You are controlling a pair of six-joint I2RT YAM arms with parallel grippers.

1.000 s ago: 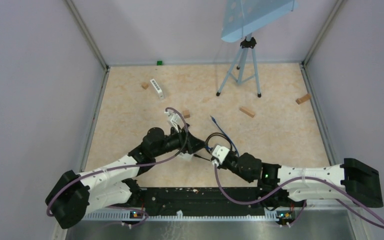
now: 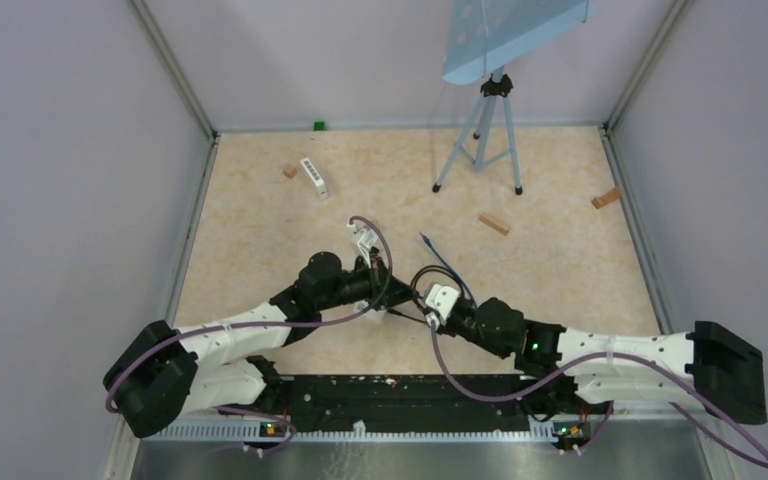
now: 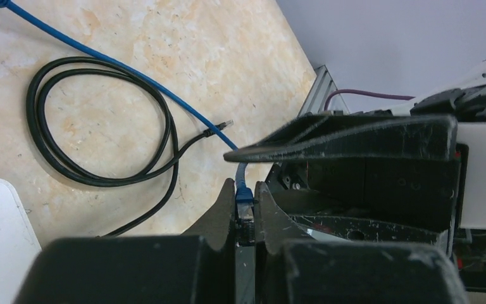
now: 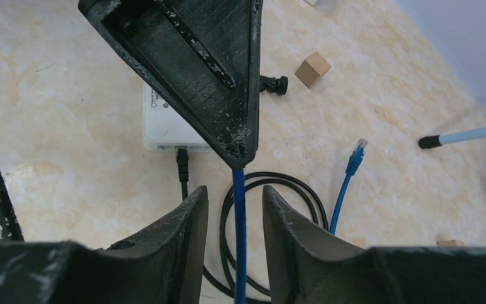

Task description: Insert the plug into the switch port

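My left gripper is shut on the blue cable's plug [image 3: 245, 201], its clear connector showing between the fingertips. In the right wrist view the blue cable [image 4: 240, 218] runs down from a left finger and passes between the parted fingers of my right gripper, with gaps on both sides. From above, the two grippers meet near the table's middle. The white switch box [image 4: 171, 123] lies below and beyond them, partly hidden by a left finger; a black cable is plugged into its near edge.
A coiled black cable [image 3: 101, 180] with a loose plug [image 3: 218, 128] lies on the table. The blue cable's other plug [image 4: 355, 158] rests free. Wooden blocks [image 2: 494, 223], a white strip [image 2: 314, 178] and a tripod [image 2: 482, 140] stand farther back.
My left gripper and arm have shifted slightly right, closer to the right gripper. The right arm has barely moved. The wooden block behind the left wrist is now covered.
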